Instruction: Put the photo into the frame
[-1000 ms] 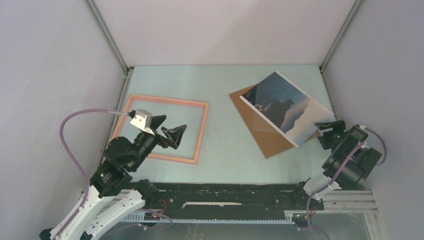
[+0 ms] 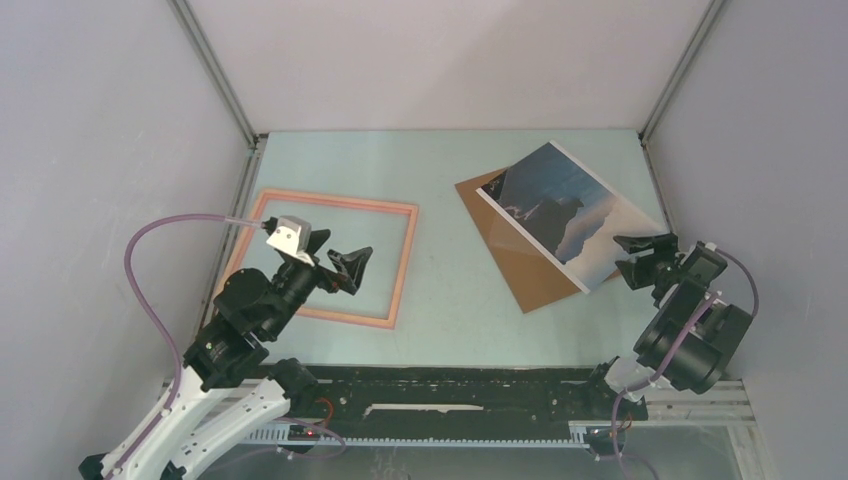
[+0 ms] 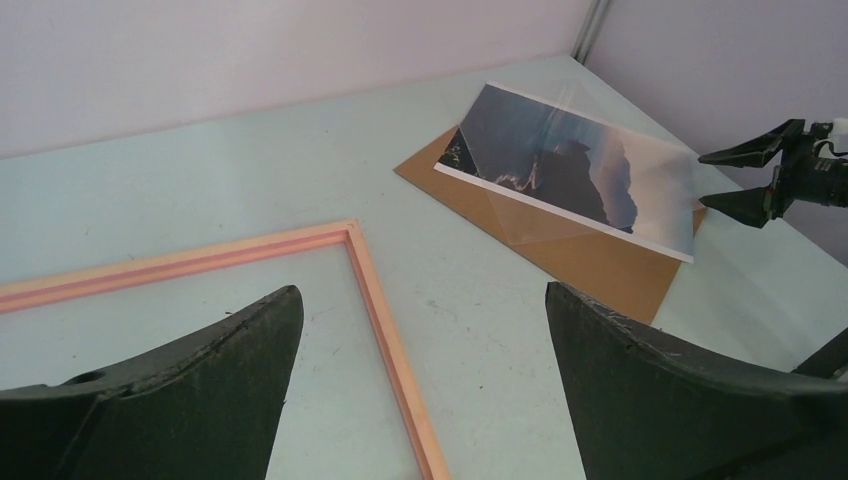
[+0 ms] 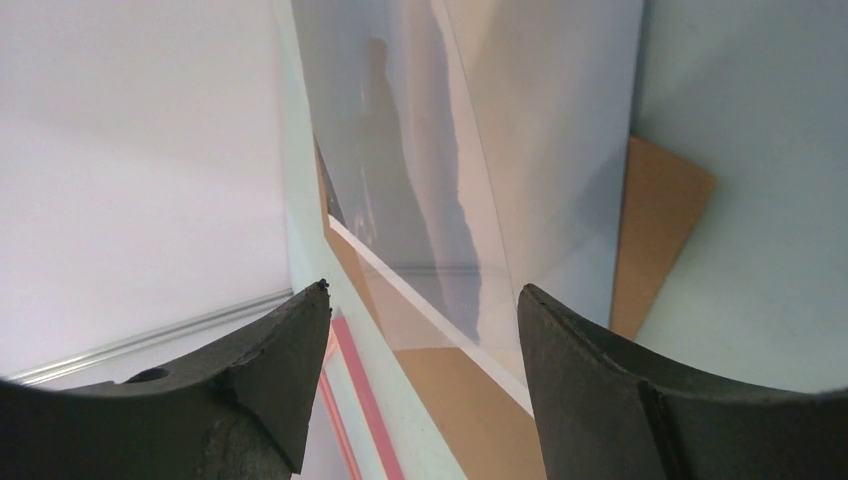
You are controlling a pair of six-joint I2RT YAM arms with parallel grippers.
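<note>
The photo (image 2: 556,208), a dark rocky silhouette against a blue-to-pale sky with a white border, lies aslant on a brown board (image 2: 525,275) at the right of the table. A clear sheet (image 3: 528,222) overlaps both, its edges faint. The empty wooden frame (image 2: 404,262) lies flat at the left. My left gripper (image 2: 347,243) hangs open over the frame's right half, with nothing between its fingers. At the right end of the stack, my right gripper (image 2: 617,252) has its fingers (image 4: 275,350) apart; whether they touch the sheet or photo I cannot tell.
Bare table (image 2: 450,270) separates the frame from the board. The right wall (image 2: 760,170) rises close beside the right arm. A dark rail (image 2: 480,388) runs along the table's front edge.
Over the past second, the photo and board have shifted slightly left. My right gripper has also come left, further over the photo's pale end. The left arm has barely moved.
</note>
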